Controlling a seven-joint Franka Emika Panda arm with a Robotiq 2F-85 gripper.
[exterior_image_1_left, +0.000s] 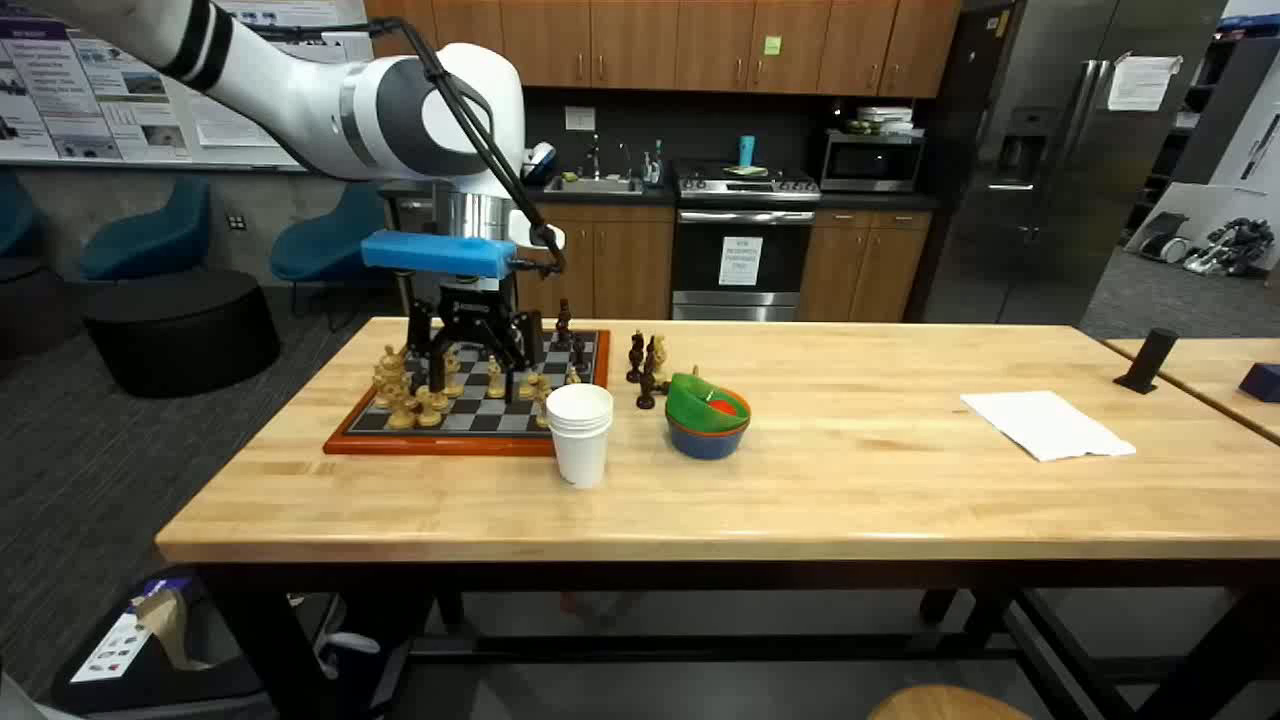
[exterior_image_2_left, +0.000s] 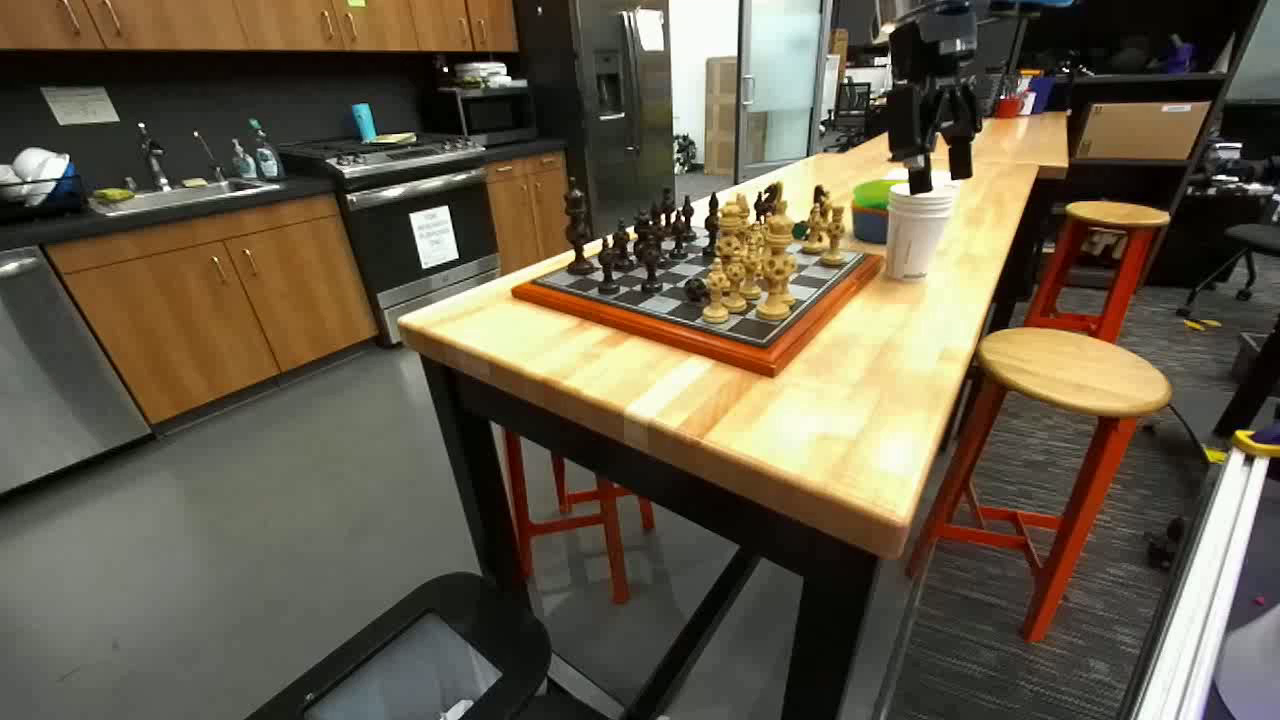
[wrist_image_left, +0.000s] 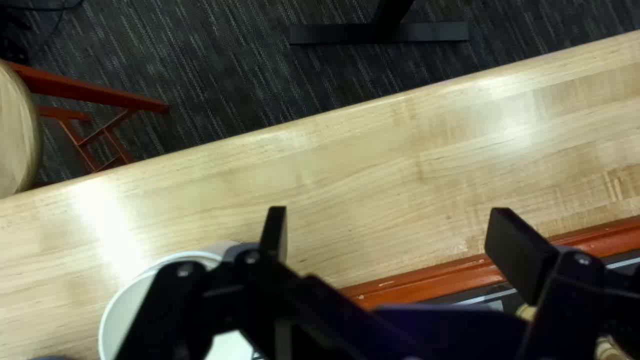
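My gripper (exterior_image_1_left: 470, 374) hangs over the bare strip of table in front of the chessboard (exterior_image_1_left: 510, 445), its fingers spread and nothing held between them. In the wrist view one finger (wrist_image_left: 275, 231) stands at each side, with bare wood and the board's red-brown edge (wrist_image_left: 426, 282) visible in the gap. A stack of white cups (exterior_image_1_left: 579, 438) stands on the table by the board's front right corner. In exterior view 2 the gripper (exterior_image_2_left: 939, 180) overlaps the upper part of these cups (exterior_image_2_left: 919, 235); contact is not visible. Light pieces (exterior_image_2_left: 776, 270) and dark pieces (exterior_image_2_left: 576, 228) stand on the board; one dark piece (exterior_image_2_left: 696, 289) appears tipped over.
Right of the cups sits a blue bowl (exterior_image_1_left: 704, 444) with a green bowl (exterior_image_1_left: 692, 404) tilted in it. Several dark pieces (exterior_image_1_left: 645, 386) stand off the board, between it and the bowls. White paper (exterior_image_1_left: 1046, 425) lies farther right. The table's front strip (exterior_image_1_left: 840, 516) is clear.
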